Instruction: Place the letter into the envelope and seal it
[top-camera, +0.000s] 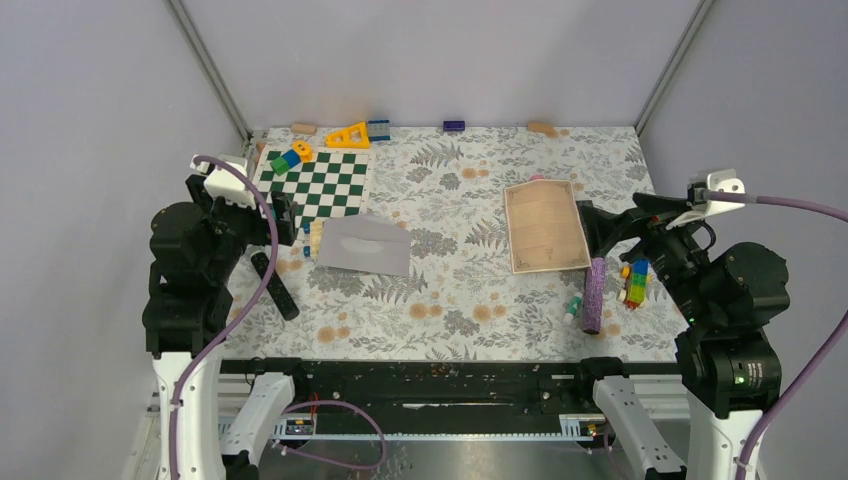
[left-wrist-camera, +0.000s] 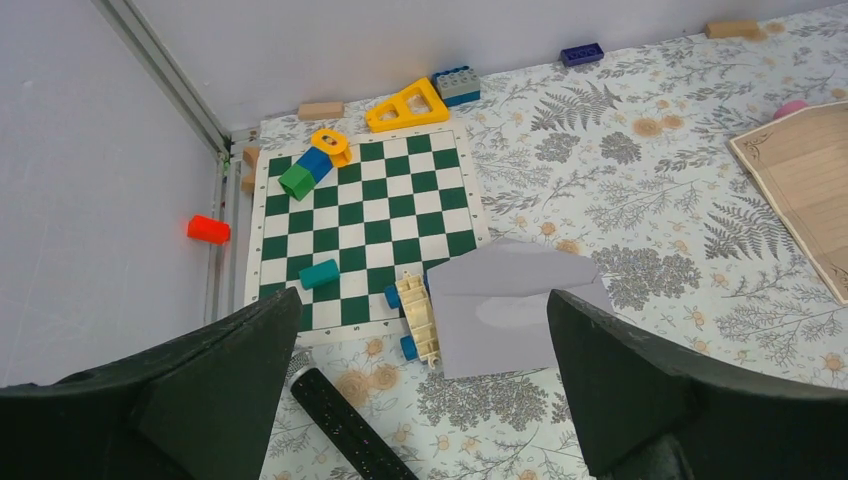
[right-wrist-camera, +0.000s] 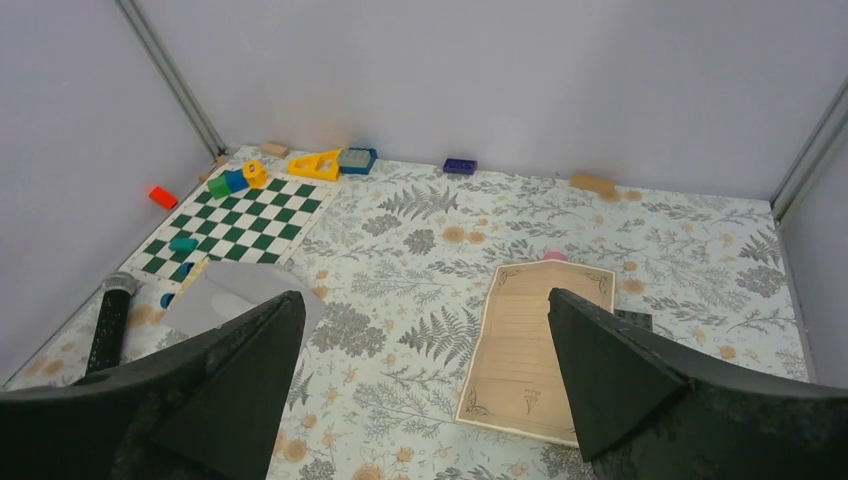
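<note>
A pale grey envelope (top-camera: 366, 245) lies on the table left of centre, its flap (left-wrist-camera: 515, 265) folded out toward the back. The letter looks like the tan sheet (top-camera: 547, 226) with ruled lines and a decorated edge, lying flat to the right; it shows only partly in the right wrist view (right-wrist-camera: 535, 350). My left gripper (top-camera: 290, 217) hangs above the left side, left of the envelope, open and empty. Over the right side, near the sheet's right edge, my right gripper (top-camera: 588, 228) is also open with nothing between its fingers.
Under the envelope's left edge sits a cream toy with blue wheels (left-wrist-camera: 418, 318). A chessboard (left-wrist-camera: 370, 205) with blocks, a black microphone (left-wrist-camera: 345, 420) and a purple cylinder (top-camera: 593, 298) lie around. Between envelope and sheet the table is clear.
</note>
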